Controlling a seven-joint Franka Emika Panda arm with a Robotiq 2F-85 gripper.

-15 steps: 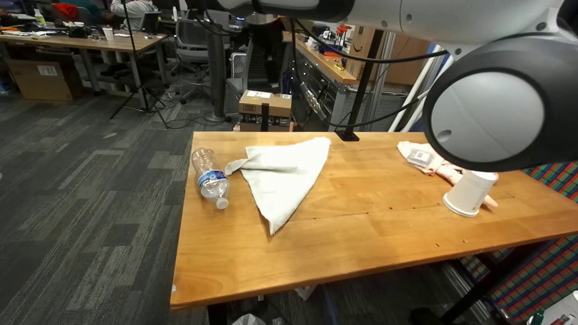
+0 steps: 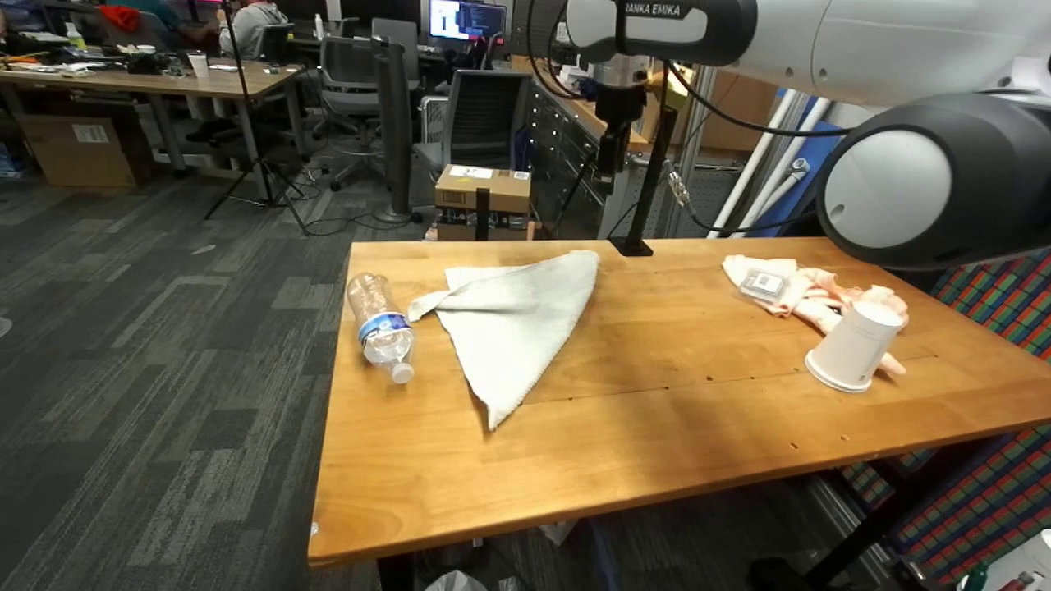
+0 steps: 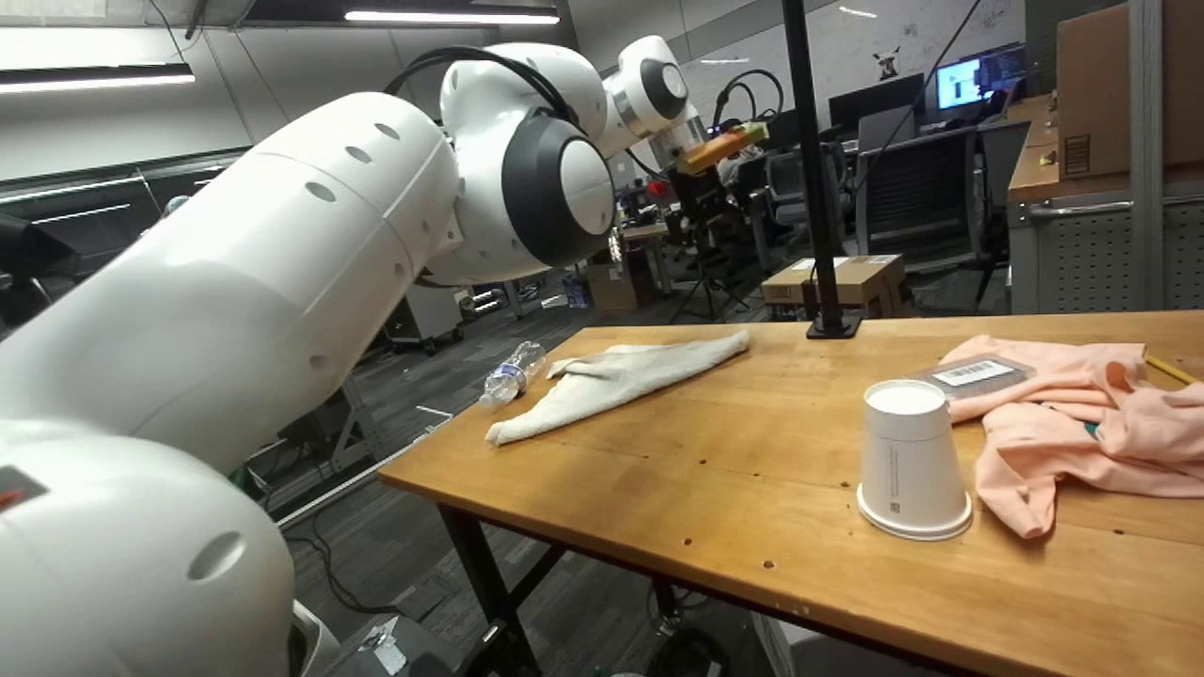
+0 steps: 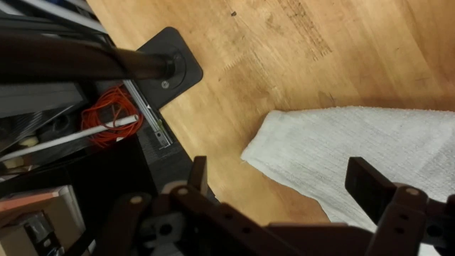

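My gripper is open above the table's back edge, its two fingers wide apart with nothing between them. Beneath it in the wrist view lies one corner of a white cloth (image 4: 354, 145), under the right finger. Exterior view 1 shows that cloth (image 2: 522, 320) spread on the left half of the table, one side folded over. A clear plastic bottle (image 2: 382, 325) with a blue label lies on its side to the left of it. Further right, a white paper cup (image 3: 911, 463) stands upside down beside a crumpled pink cloth (image 3: 1050, 451), with a small clear case (image 3: 976, 373) on it.
A black post on a flat base (image 4: 187, 70) rises at the table's back edge, close to the gripper. The wooden table (image 2: 650, 414) is bare in the middle and along the front. Behind it, a cardboard box (image 2: 483, 202) sits lower down.
The arm has swung to the right and back in exterior view 1, bringing the hand nearer the post. More of the pink cloth shows. Cloth, bottle and cup have stayed put.
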